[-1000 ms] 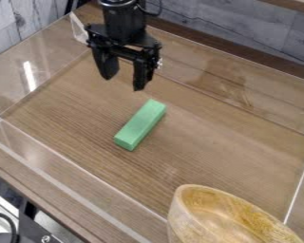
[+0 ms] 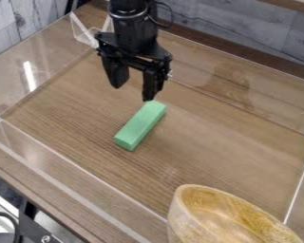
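The black gripper [image 2: 132,82] hangs open over the upper middle of the wooden tray floor, its two fingers pointing down with nothing visible between them. A green block [image 2: 141,126] lies on the floor just below and slightly in front of the gripper, its long side running diagonally from lower left to upper right.
A large yellow bowl [image 2: 199,221] stands at the bottom right, cut off by the frame. Pale walls edge the wooden floor [image 2: 243,123] at the top and sides. Black cables [image 2: 3,218] show at the lower left. The floor right of the block is clear.
The gripper has shifted and tilted slightly, its fingers now a little lower in the view than a second ago. The green block and the bowl have not visibly moved.
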